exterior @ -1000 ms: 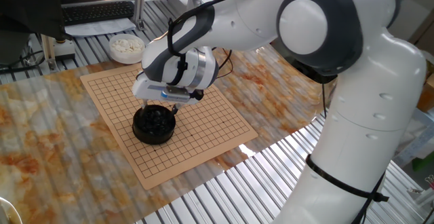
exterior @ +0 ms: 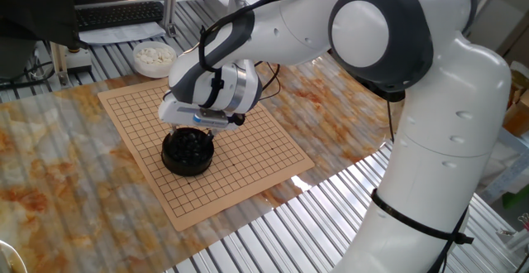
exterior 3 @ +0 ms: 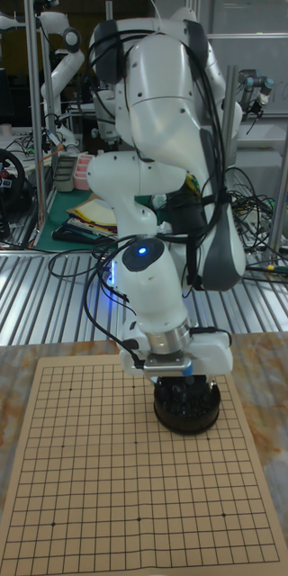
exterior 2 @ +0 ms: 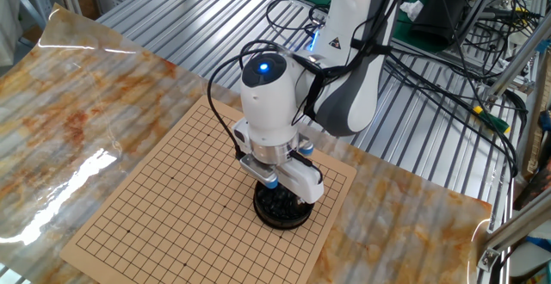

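A round black bowl (exterior: 187,164) filled with black stones (exterior: 190,147) stands on the tan gridded board (exterior: 248,170). My gripper (exterior: 193,132) points down right over the bowl's far side in exterior view 1. Its fingers (exterior: 212,133) are spread wide, one near each side of the rim, so it stands open. Whether the fingertips touch the rim cannot be made out. In exterior view 2 the hand covers part of the bowl (exterior 2: 282,222). The third exterior view shows the hand low above the bowl (exterior 3: 186,418), its fingers partly hidden against the dark stones.
A white bowl of white stones (exterior: 154,55) sits beyond the board's far left corner. A keyboard (exterior: 120,15) lies farther back. The rest of the board is bare, and the marbled tabletop (exterior: 74,174) beside it is clear.
The arm has come down slightly, bringing my gripper a little lower and closer to the black bowl. The bowl has not moved.
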